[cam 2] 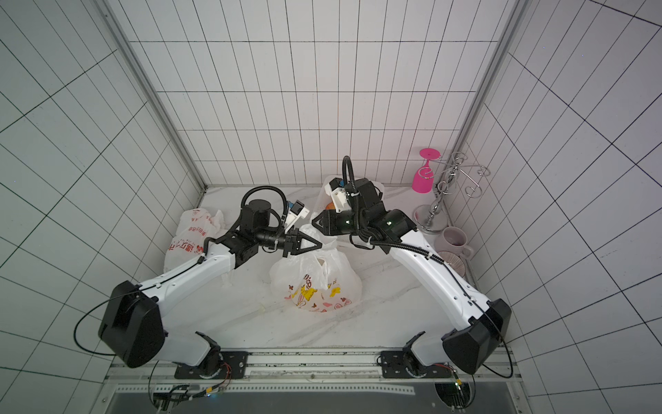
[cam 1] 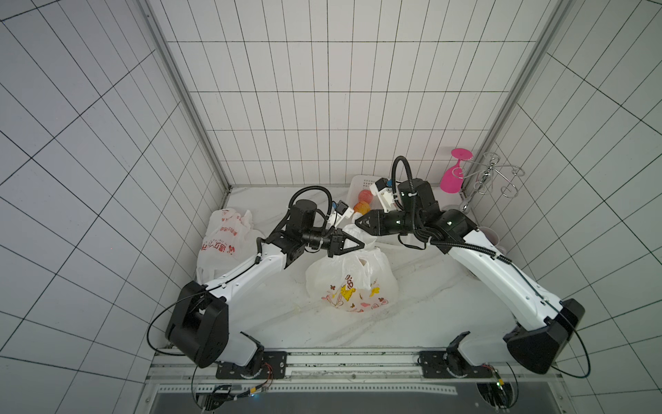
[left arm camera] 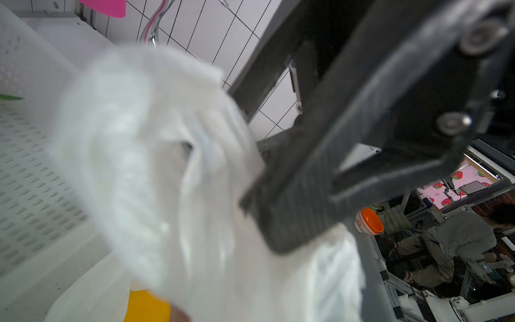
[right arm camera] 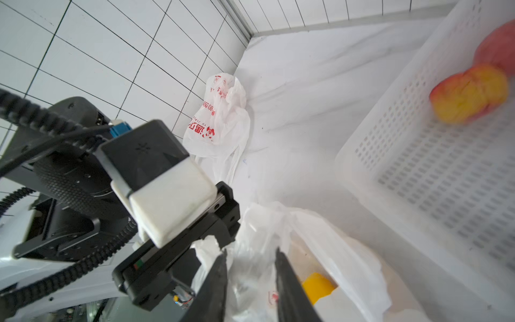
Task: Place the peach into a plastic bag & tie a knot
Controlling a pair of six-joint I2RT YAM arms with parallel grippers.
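Observation:
A white plastic bag (cam 1: pixel 351 283) with a coloured print stands full and rounded on the table, its top gathered upward. My left gripper (cam 1: pixel 360 244) is shut at the bag's top, with thin plastic bunched at its fingertips (left arm camera: pixel 289 230) in the left wrist view. Close behind and above it is my right gripper; its fingers stand apart, and white plastic shows in the gap. Whether they touch the plastic cannot be told. Something yellow shows inside the bag. Peaches (right arm camera: pixel 466 94) lie in the white basket (right arm camera: pixel 370 155) behind.
A second white bag with red print (cam 1: pixel 227 238) lies at the left. A pink goblet (cam 1: pixel 455 172), a metal rack (cam 2: pixel 444 183) and a mug (cam 2: pixel 453 241) stand at the right. The front of the table is clear.

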